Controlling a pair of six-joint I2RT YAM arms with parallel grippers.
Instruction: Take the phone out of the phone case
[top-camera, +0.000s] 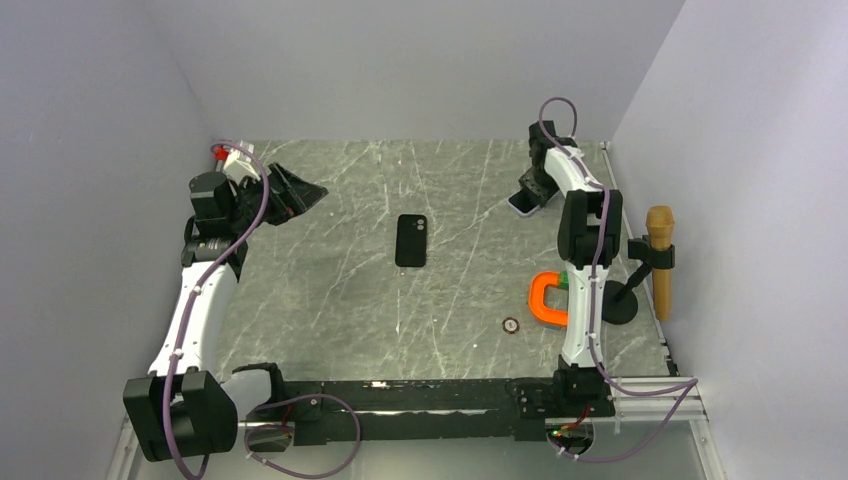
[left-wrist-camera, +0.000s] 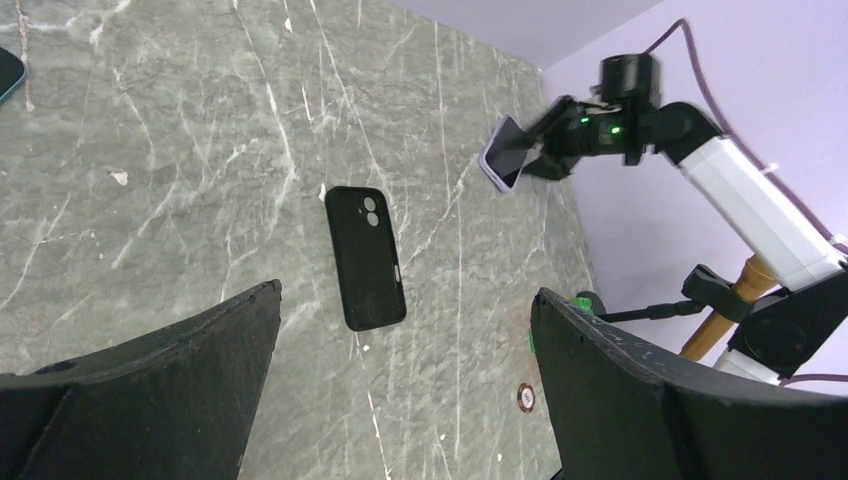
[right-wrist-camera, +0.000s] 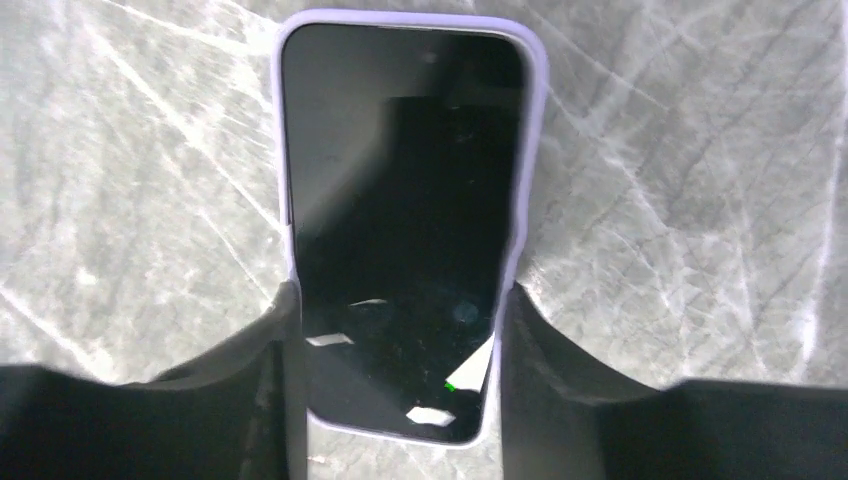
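Note:
In the right wrist view a phone (right-wrist-camera: 410, 200), black screen up, sits inside a lavender phone case (right-wrist-camera: 537, 90) lying on the table. My right gripper straddles its lower half, one finger along each long side. The fingertips overlap the case's edges in this view; firm contact cannot be told. In the top view this gripper covers part of the phone at the back right. My left gripper stands open, away at the left, with nothing between its fingers.
Mid-table lies a black case-like object (top-camera: 411, 241) with two camera rings. An orange clamp-shaped thing (top-camera: 545, 300), a small round disc (top-camera: 511, 325) and a microphone (top-camera: 660, 260) on a stand are at the right. A dark rounded object (left-wrist-camera: 9, 75) shows at the left wrist view's edge.

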